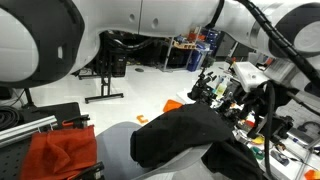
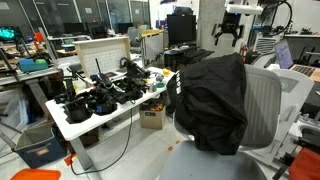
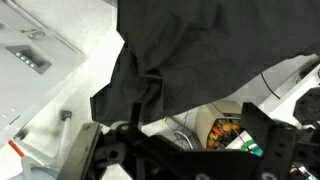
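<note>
A black cloth (image 1: 180, 133) lies draped over the back of a grey chair (image 2: 265, 110). In exterior view 2 the cloth (image 2: 208, 95) hangs down the chair's front in folds. From above, the wrist view shows the cloth (image 3: 200, 55) spread out beneath the gripper. My gripper (image 2: 228, 38) is raised over the chair back, apart from the cloth. Its fingers stand wide open in the wrist view, with nothing held in the gripper. Exterior view 1 shows the gripper (image 1: 256, 110) only partly, against a cluttered background.
A white table (image 2: 85, 125) with several dark gadgets stands beside the chair. An orange-red cloth (image 1: 62, 152) lies at the left in exterior view 1. A cardboard box (image 2: 152, 115) sits on the floor behind the chair. Floor between the table and chair has a black cable lying on it.
</note>
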